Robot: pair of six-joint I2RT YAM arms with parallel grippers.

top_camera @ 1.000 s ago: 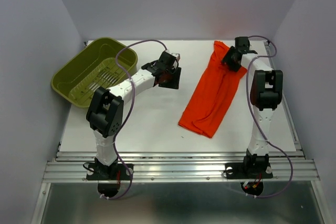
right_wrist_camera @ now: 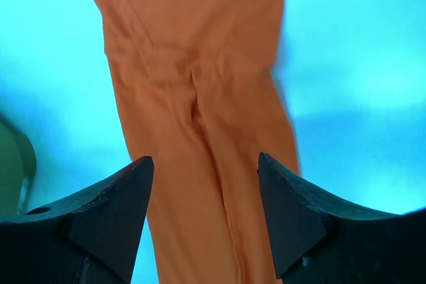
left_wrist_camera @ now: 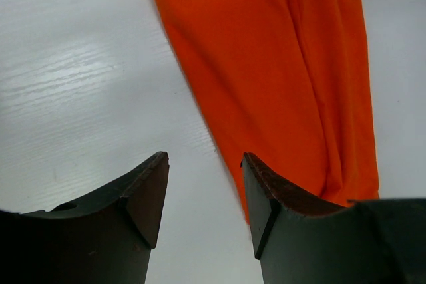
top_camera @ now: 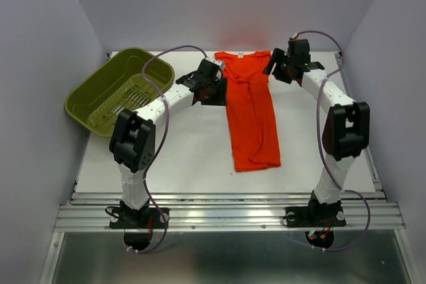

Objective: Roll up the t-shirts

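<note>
An orange-red t-shirt (top_camera: 256, 121), folded into a long narrow strip, lies flat on the white table, its collar end at the back and its straight end toward the front. Lengthwise creases run along it. My left gripper (top_camera: 222, 83) hovers by the shirt's left edge near the upper part; in the left wrist view its fingers (left_wrist_camera: 148, 194) stand apart with no cloth gripped. Beside the shirt's upper right edge is my right gripper (top_camera: 271, 64), open and empty, with the cloth (right_wrist_camera: 193, 98) below and ahead of its fingers in the right wrist view.
A green basket (top_camera: 80, 101) stands at the back left, close to the left arm. The table (top_camera: 180, 164) is bare to the left and right of the shirt. Grey walls enclose the back and sides.
The shirt's collar end has swung left, so the strip that slanted now runs nearly straight front to back. My right gripper has moved left and back, off the cloth; the left has barely shifted.
</note>
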